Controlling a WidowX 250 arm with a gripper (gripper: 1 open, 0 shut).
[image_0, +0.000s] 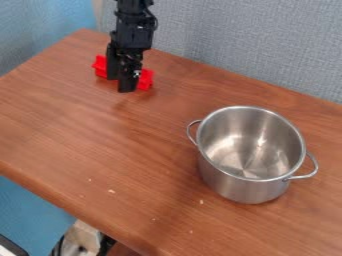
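Observation:
A black gripper (126, 74) reaches down from the top of the camera view to a red object (144, 80) lying near the back left of the wooden table. Its fingers are around or just in front of the red object, which shows on both sides of them; whether they are shut on it is hard to tell. A steel pot (250, 155) with two side handles stands upright at the right, well apart from the gripper.
The wooden table (107, 150) is clear across its middle and front left. A grey wall (254, 50) runs behind it. The blue floor (27, 215) shows beyond the table's front-left edge.

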